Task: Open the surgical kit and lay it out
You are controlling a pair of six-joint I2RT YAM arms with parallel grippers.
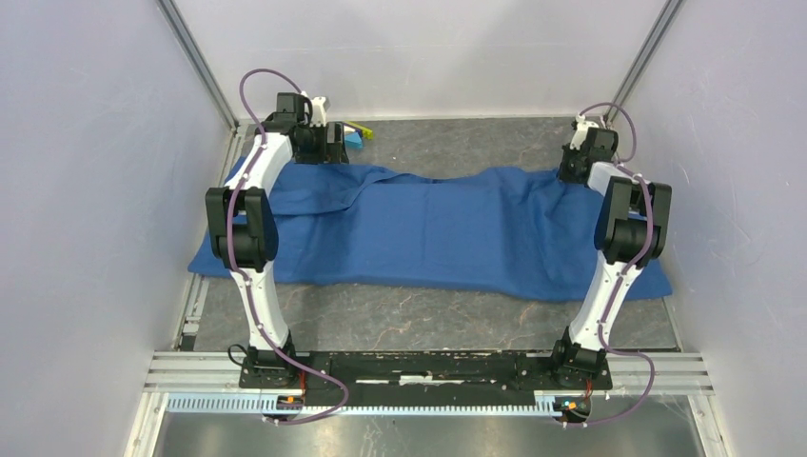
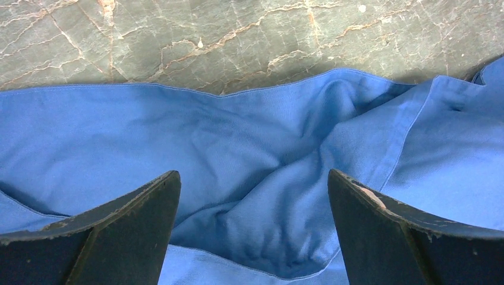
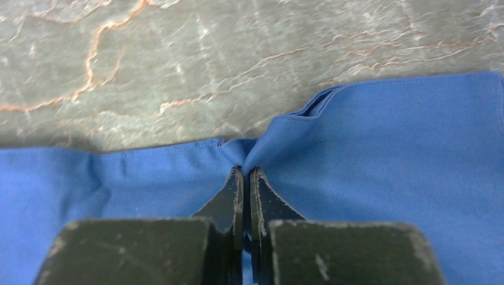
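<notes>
A blue cloth (image 1: pixel 428 233) is spread across most of the grey stone-patterned table, with folds at its left and right ends. In the right wrist view, my right gripper is shut on a pinched fold of that cloth (image 3: pixel 380 142), just inside its far edge. My left gripper is open over the cloth's far left part, nothing between its fingers. Below it the cloth (image 2: pixel 238 136) lies rumpled, with a hemmed flap folded over. No instruments of a kit show on the cloth.
A small blue item (image 1: pixel 353 140) and a yellow-green item (image 1: pixel 361 129) lie behind the left gripper, partly hidden. Bare table (image 1: pixel 457 148) runs along the back and another strip along the front. White walls (image 1: pixel 428 57) close in the back and sides.
</notes>
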